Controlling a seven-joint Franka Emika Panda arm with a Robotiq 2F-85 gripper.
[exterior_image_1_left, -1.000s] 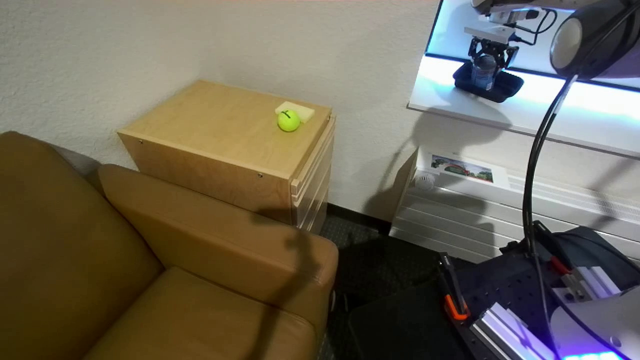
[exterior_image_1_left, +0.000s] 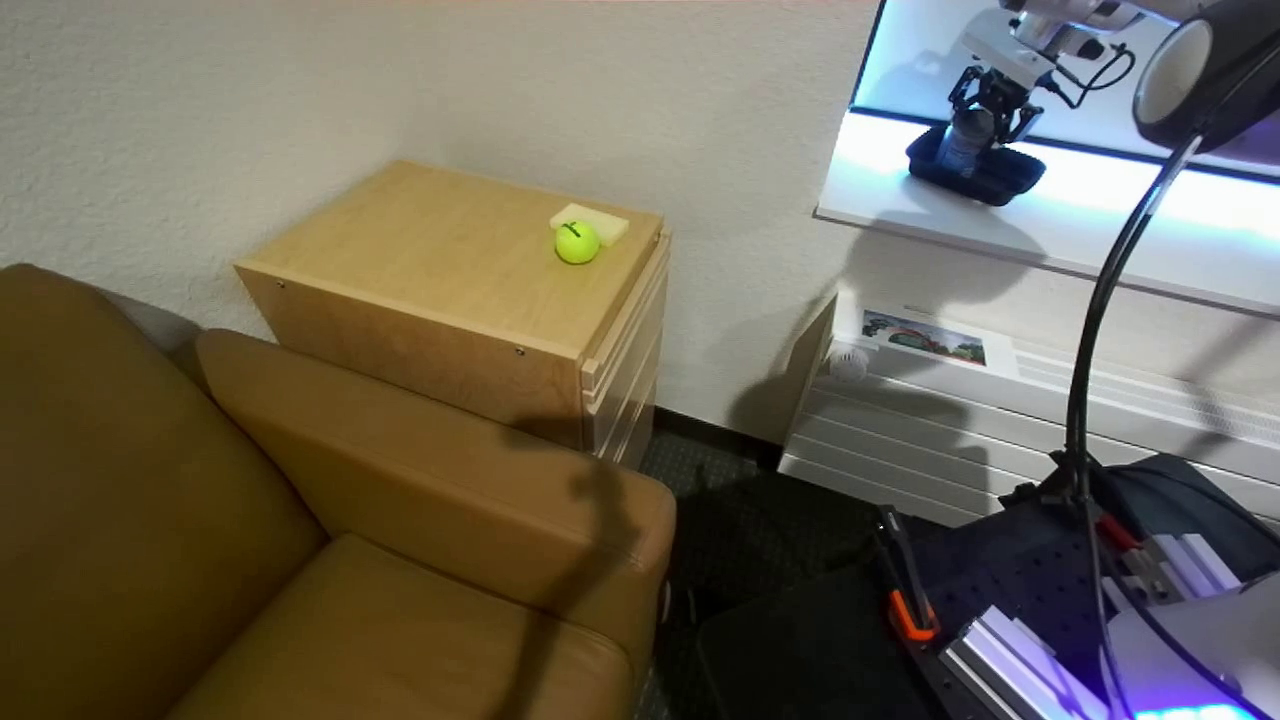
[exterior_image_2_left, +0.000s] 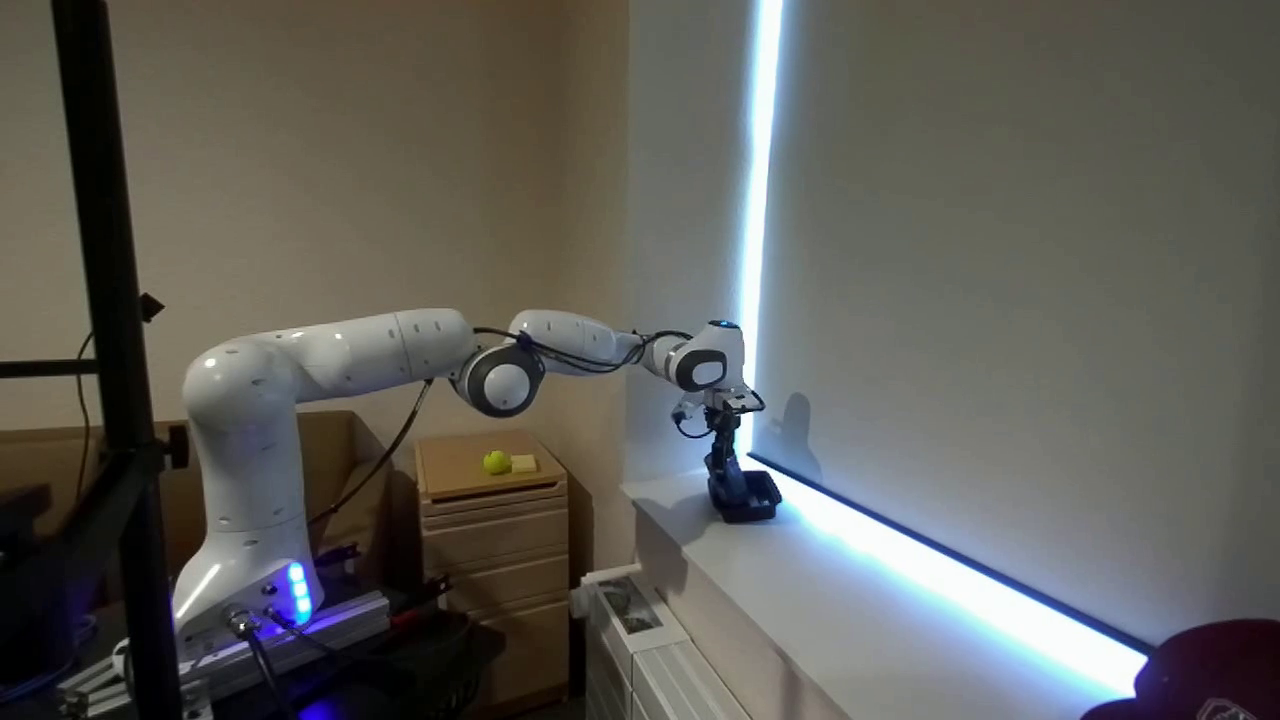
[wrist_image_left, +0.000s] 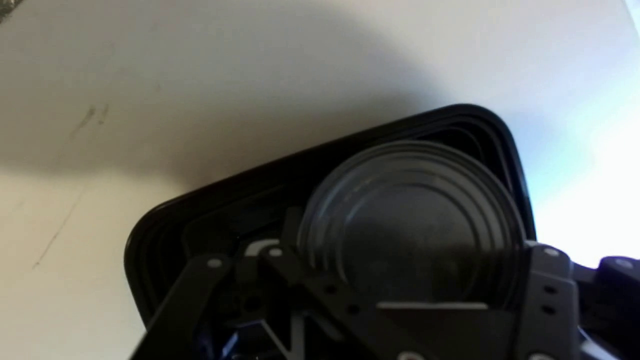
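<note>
A round, clear-looking jar (exterior_image_1_left: 959, 154) stands in a black tray (exterior_image_1_left: 1005, 180) on the white windowsill. My gripper (exterior_image_1_left: 992, 118) points down over the tray, its fingers on either side of the jar's top. In the wrist view the jar's ridged dark lid (wrist_image_left: 408, 216) fills the space between the fingers, which appear to meet its edges: shut on the jar. Jar and gripper lean together in exterior view 1. The tray (wrist_image_left: 171, 216) extends beyond the jar on the left; whether the jar's base touches it is hidden.
A wooden cabinet (exterior_image_1_left: 420, 258) carries a yellow-green ball (exterior_image_1_left: 577, 242) and a pale yellow sponge-like block (exterior_image_1_left: 606, 224). The sill (exterior_image_2_left: 816, 588) is clear toward the near right, with a dark red cap (exterior_image_2_left: 1212, 678) at the edge. A radiator (exterior_image_1_left: 900, 426) stands below.
The wrist has moved right and tilted in exterior view 1. The jar, upright before, now leans with the gripper. The tray, ball and block have stayed put.
</note>
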